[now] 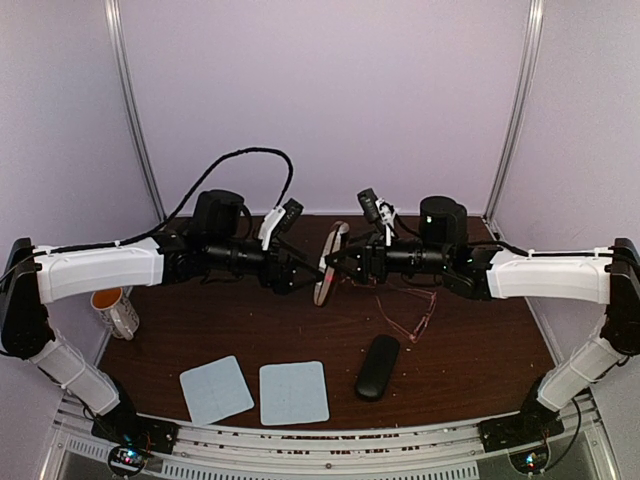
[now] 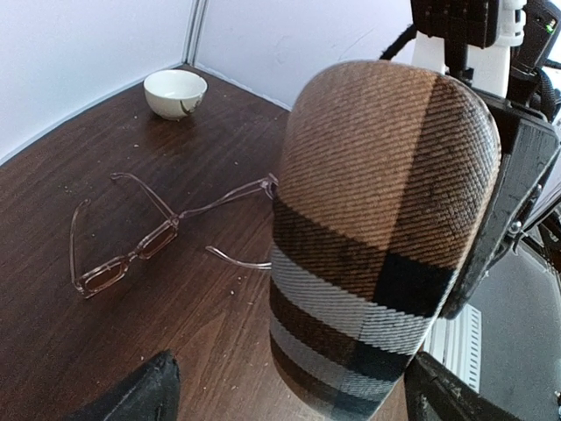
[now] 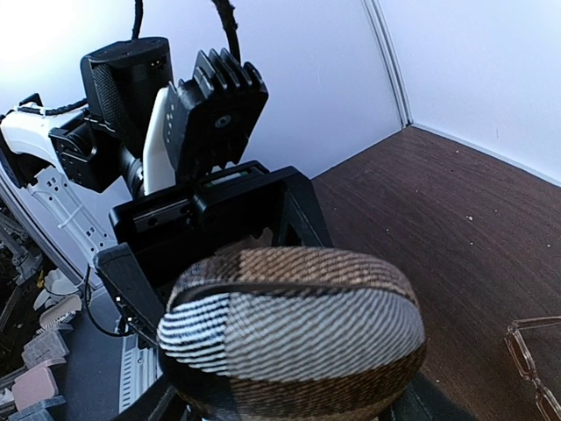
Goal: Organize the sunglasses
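A plaid glasses case (image 1: 328, 262) is held upright between my two grippers near the middle, at my right gripper (image 1: 345, 262); it fills much of both wrist views (image 2: 377, 219) (image 3: 289, 324). My left gripper is open, its fingers on either side of the case's lower part. Whether the right gripper grips it firmly is hard to tell. Pink glasses (image 2: 131, 254) lie unfolded on the table, with more frames partly hidden behind the case. A black case (image 1: 376, 367) lies at the front right.
Two pale square cloths (image 1: 293, 393) lie at the front. A mug (image 1: 117, 313) stands at the left edge. A white bowl (image 2: 174, 95) sits at the back, hidden in the top view.
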